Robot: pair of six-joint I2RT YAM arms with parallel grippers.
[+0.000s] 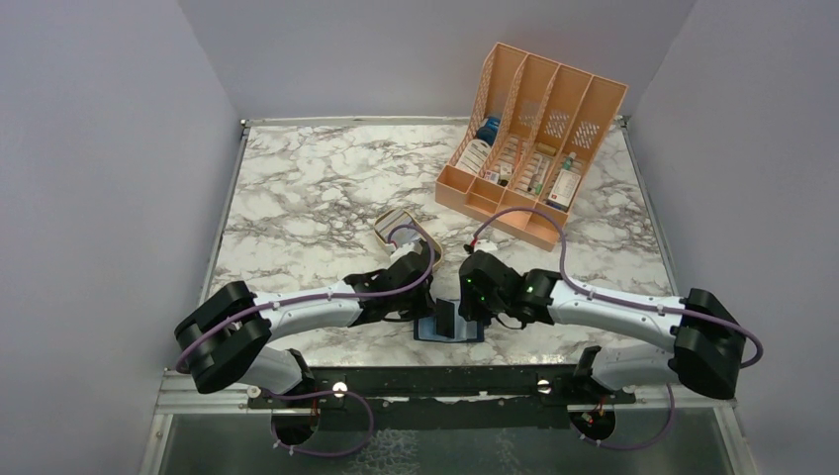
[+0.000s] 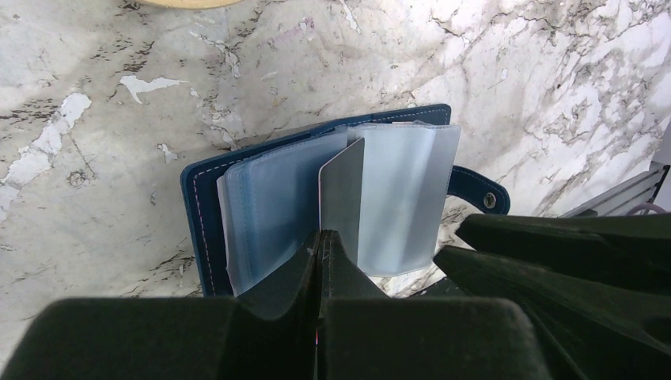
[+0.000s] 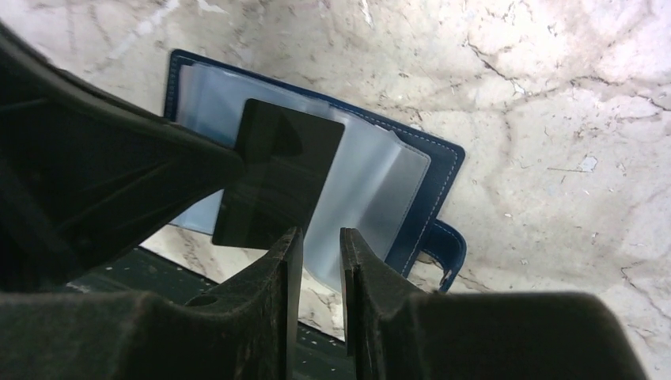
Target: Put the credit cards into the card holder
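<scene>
The blue card holder (image 2: 277, 194) lies open on the table near the front edge, its clear sleeves (image 3: 364, 198) spread. A dark card (image 2: 340, 190) (image 3: 281, 166) sits among the sleeves. My left gripper is shut, its tips at the card's edge; whether anything thin is between them is unclear. My right gripper is part open over the holder, right of the card in the right wrist view, with nothing visible between its fingers.
A small container (image 1: 396, 224) with cards stands just behind the left gripper. A peach organizer (image 1: 514, 213) with bottles and boxes stands at the back right. The back left of the table is clear.
</scene>
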